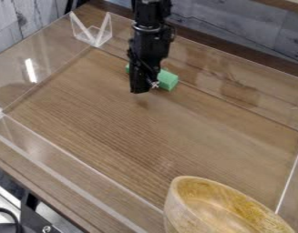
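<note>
The black robot arm reaches down from the top of the camera view to its gripper (145, 84), which hangs low over the wooden table (108, 136) in the upper middle. A green object (166, 79) lies just right of and behind the gripper, partly hidden by it. The fingers are small and dark; I cannot tell whether they are open or shut, or whether they touch the green object.
A large yellow bowl (218, 209) sits at the bottom right. Clear plastic pieces stand at the left edge and top left. Black cables lie beyond the lower-left edge. Most of the tabletop is clear.
</note>
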